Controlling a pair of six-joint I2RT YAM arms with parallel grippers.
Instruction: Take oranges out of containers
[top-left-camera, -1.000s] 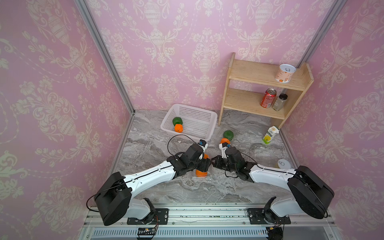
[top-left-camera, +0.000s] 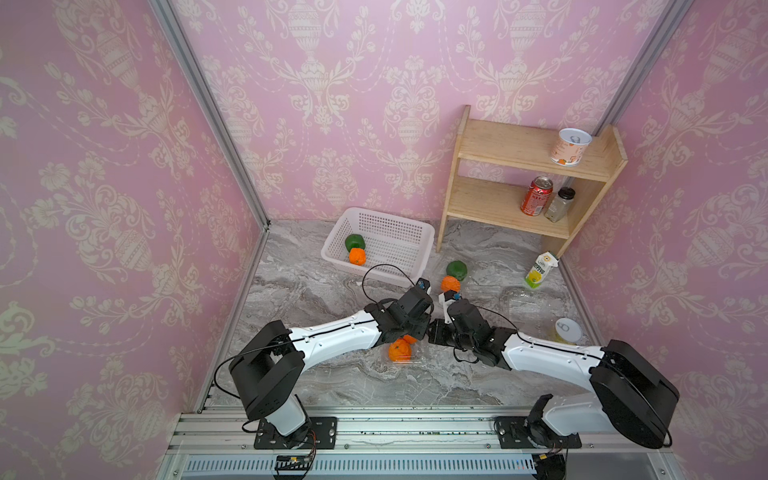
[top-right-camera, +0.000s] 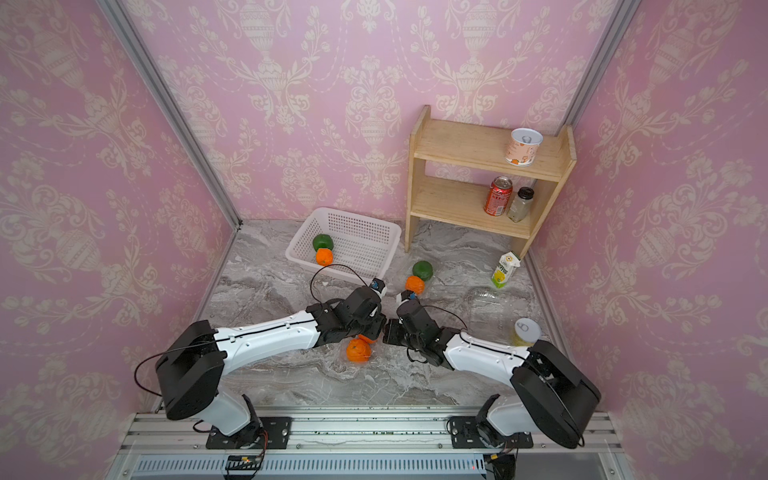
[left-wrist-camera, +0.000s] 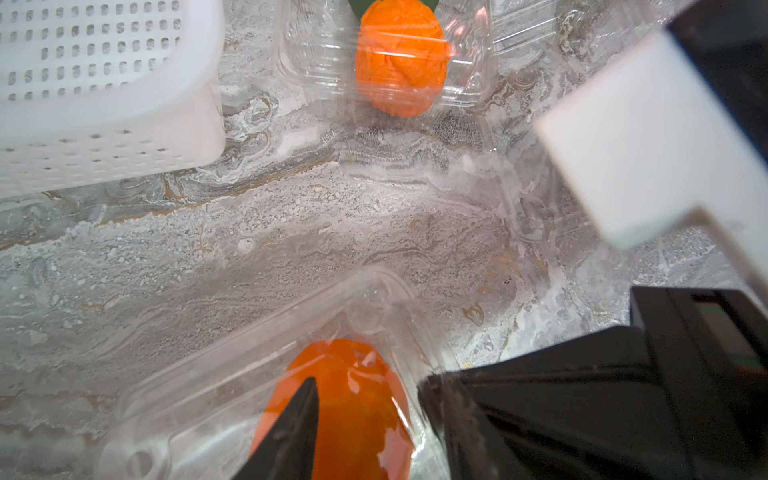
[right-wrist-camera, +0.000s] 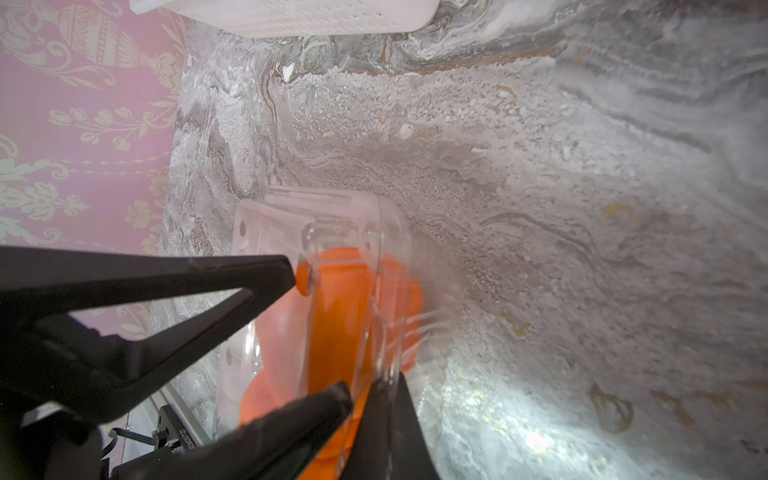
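Two oranges (top-left-camera: 398, 351) (right-wrist-camera: 340, 304) sit in a clear plastic container (left-wrist-camera: 184, 384) at the front centre, beneath my left gripper, whose dark fingertips are parted at the container's lid edge. My right gripper (top-right-camera: 392, 332) comes in from the right at that same edge, shut; its tips are partly hidden by the plastic in the left wrist view. Behind them another orange (left-wrist-camera: 400, 56) lies in a clear container with a green fruit (top-left-camera: 457, 270). A fourth orange (top-left-camera: 357, 257) sits with a green fruit (top-left-camera: 354, 242) in the white basket (top-left-camera: 408, 232).
A wooden shelf (top-left-camera: 488, 196) with cans and a jar stands at the back right. A juice carton (top-left-camera: 541, 269), an empty clear container (top-left-camera: 528, 300) and a can (top-left-camera: 567, 330) line the right side. The counter is clear at far left.
My left arm has moved right and slightly back, toward the right gripper, uncovering more of the front oranges. The right arm has shifted slightly.
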